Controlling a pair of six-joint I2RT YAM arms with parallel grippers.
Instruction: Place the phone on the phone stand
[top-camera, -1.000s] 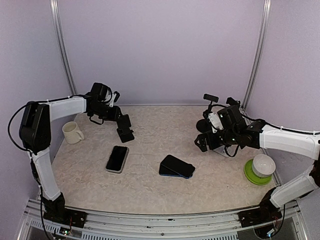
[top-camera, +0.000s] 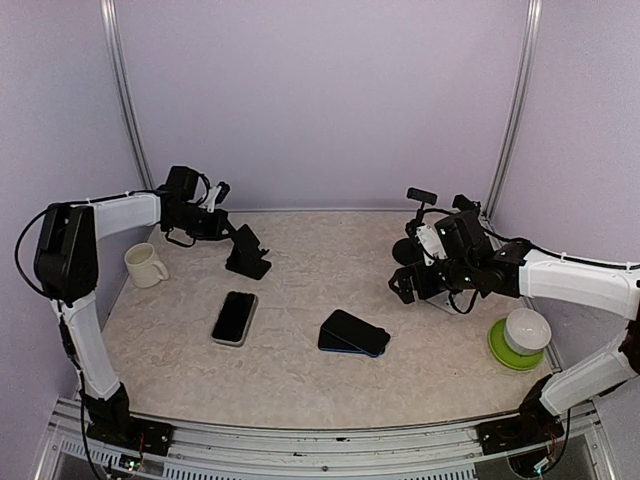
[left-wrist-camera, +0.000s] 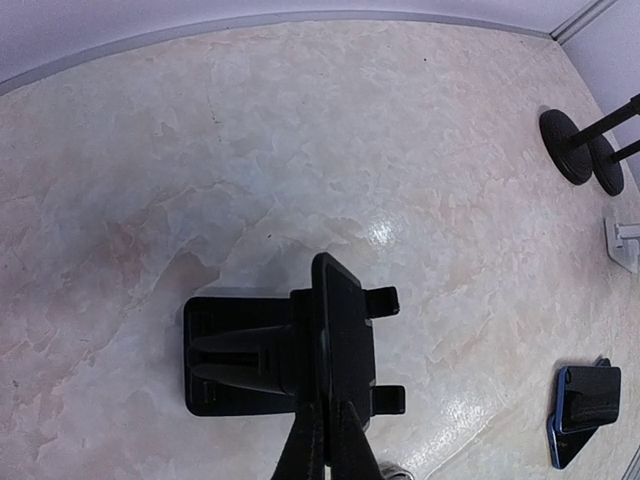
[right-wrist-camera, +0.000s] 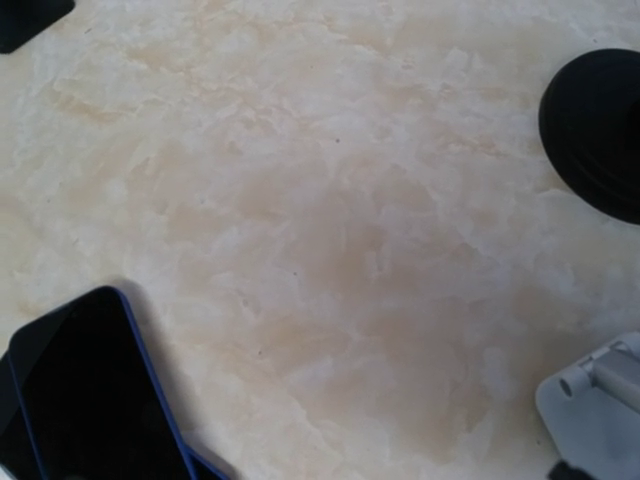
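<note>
A black phone stand stands at the table's back left, its upright plate seen edge-on in the left wrist view. My left gripper is at the top of that plate, shut, its fingertips seeming to pinch the plate's thin edge. A silver-edged phone lies in front of the stand. Two stacked dark phones lie at the middle front, also in both wrist views. My right gripper hangs open over the right side, mostly out of its own wrist view.
A mug stands at the left, black round-based stands and a light grey stand at the right, a white bowl on a green plate at the front right. The back middle is clear.
My left gripper has moved slightly left, and the phone stand has turned and shifted a little with it. The right arm has not moved.
</note>
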